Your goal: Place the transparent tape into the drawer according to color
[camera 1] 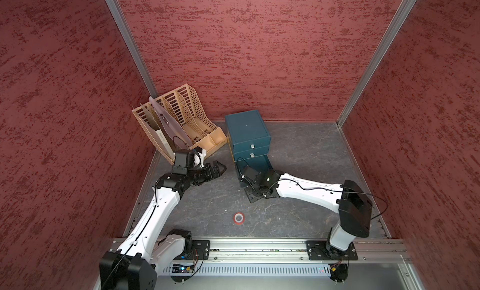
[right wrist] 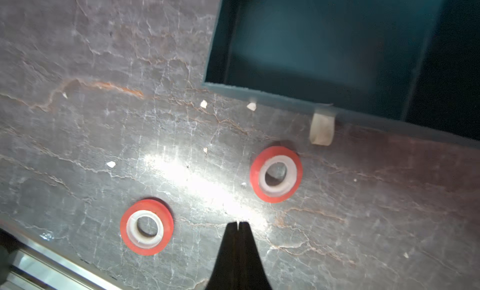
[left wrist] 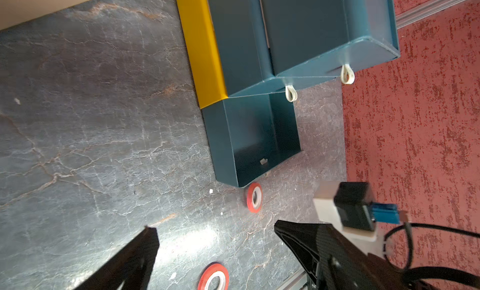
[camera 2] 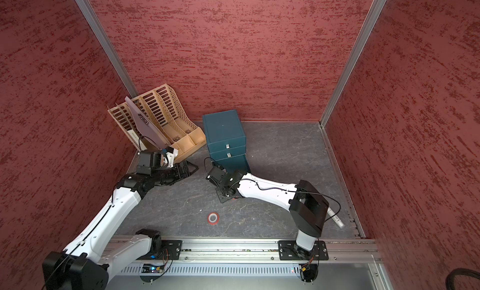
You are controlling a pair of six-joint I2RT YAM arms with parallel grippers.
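Observation:
Two red tape rolls with white cores lie flat on the grey table. One roll is just in front of the pulled-out bottom drawer, apart from its front wall; the other roll lies farther toward the table's front edge. The drawer, in a blue cabinet, looks empty. My right gripper is shut, its fingertips together with nothing between them, pointing at the table near both rolls. To the left of the drawer, my left gripper hangs open and empty over the table.
A wooden organizer holding folders stands at the back left, beside the cabinet. A white bar lies at the right, partly behind the right arm. Table to the cabinet's right is free.

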